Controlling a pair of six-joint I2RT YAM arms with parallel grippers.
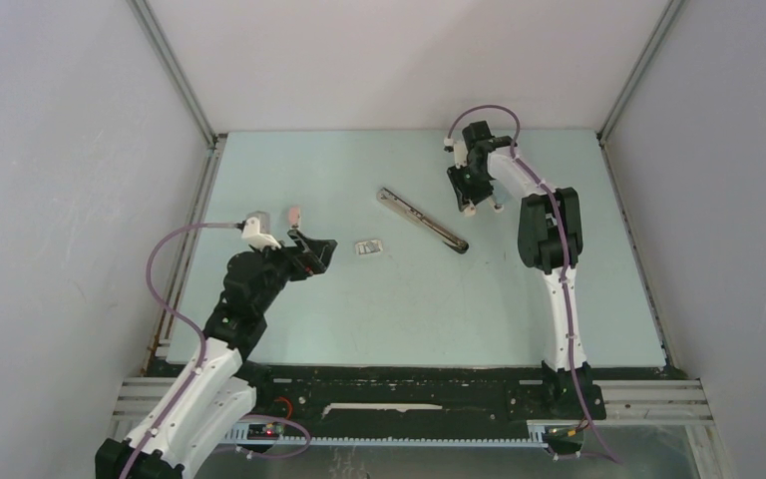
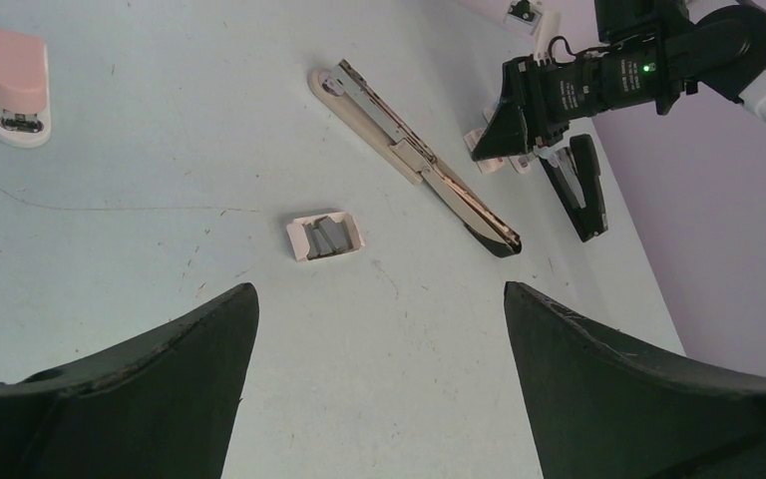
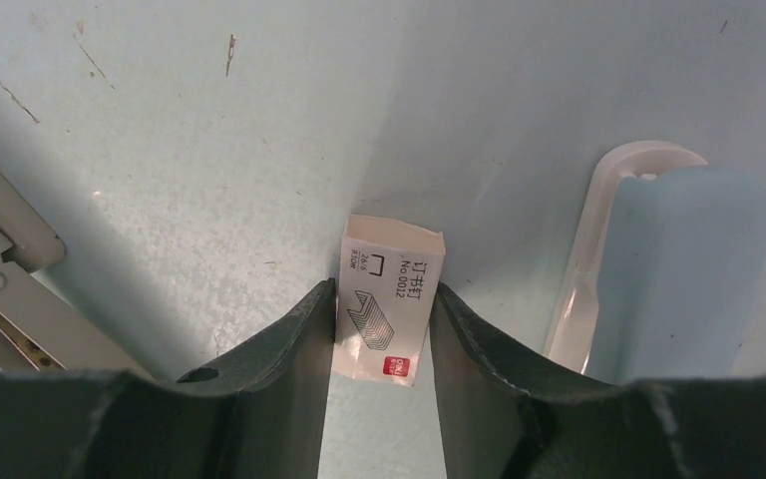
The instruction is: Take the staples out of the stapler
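Note:
A long opened stapler (image 1: pixel 421 218) lies diagonally in mid-table. Below its left part sits a small tray of grey staples (image 2: pixel 327 238). My right gripper is down at a small staple box (image 3: pixel 387 259) marked No.0012, its fingers on either side, at or very near the box's faces; whether they grip it is unclear. My left gripper is open over the table, nothing between its fingers, apart from these things.
A pink stapler (image 2: pixel 18 80) stands at the left. A light-blue item (image 3: pixel 686 269) lies beside the box. A black stapler (image 2: pixel 578 185) lies at the right. The front of the table is clear.

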